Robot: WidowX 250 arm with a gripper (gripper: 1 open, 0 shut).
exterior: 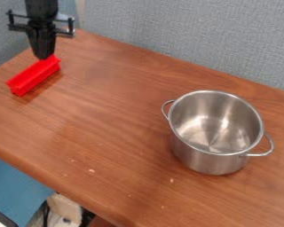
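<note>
My black gripper (pixel 40 44) hangs at the upper left, above the far end of a red block (pixel 33 76). The block lies lengthwise on the wooden table near its left edge. Whether the fingers are open or shut is hard to tell at this size; the block rests below them on the table.
A steel pot (pixel 216 131) with two side handles stands empty on the right of the table. The middle of the table is clear. Grey walls rise behind, and blue floor shows beyond the front left edge.
</note>
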